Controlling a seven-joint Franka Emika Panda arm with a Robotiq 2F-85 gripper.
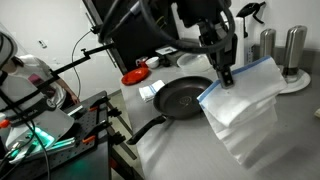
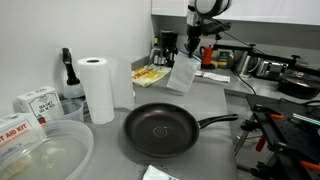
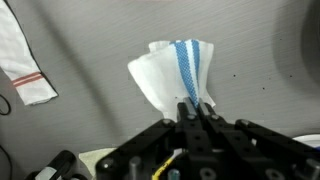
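Note:
A white cloth with a blue stripe (image 1: 243,108) hangs from my gripper (image 1: 224,80), which is shut on its striped edge. In the wrist view the striped cloth (image 3: 170,75) spreads out beyond the fingertips, above the grey table. The second exterior view has the gripper (image 2: 191,48) at the far end of the table, with the cloth (image 2: 183,76) dangling below it. A black frying pan (image 1: 182,97) rests on the table beside the cloth, partly covered by it in the first exterior view. The pan (image 2: 160,130) is empty.
Metal canisters (image 1: 293,50) and a white plate (image 1: 292,84) stand at the back right. A paper towel roll (image 2: 96,90) and clear plastic bowl (image 2: 50,152) are beyond the pan. Another white cloth (image 3: 24,60) has red stripes. The front table area is bare.

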